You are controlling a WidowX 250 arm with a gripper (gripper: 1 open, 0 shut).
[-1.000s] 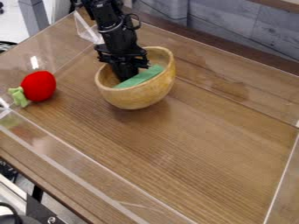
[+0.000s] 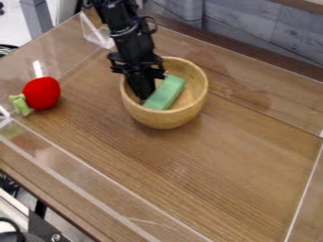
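A tan bowl (image 2: 177,115) sits near the middle of the wooden table (image 2: 190,184) in the camera view, with a green oblong item (image 2: 165,91) lying inside it. My black gripper (image 2: 130,76) reaches down from the top to the bowl's left rim and interior, beside the green item. Its fingertips are partly hidden at the bowl; it looks shut, and whether anything thin is between the fingers cannot be seen.
A red tomato-like item (image 2: 41,93) with a pale green piece beside it lies at the left. A grey wall runs along the back right. The right and front of the table are clear.
The bowl has changed its tilt and now sits flatter, with the green item more upright lengthwise within it. The gripper remains at the bowl's left side.
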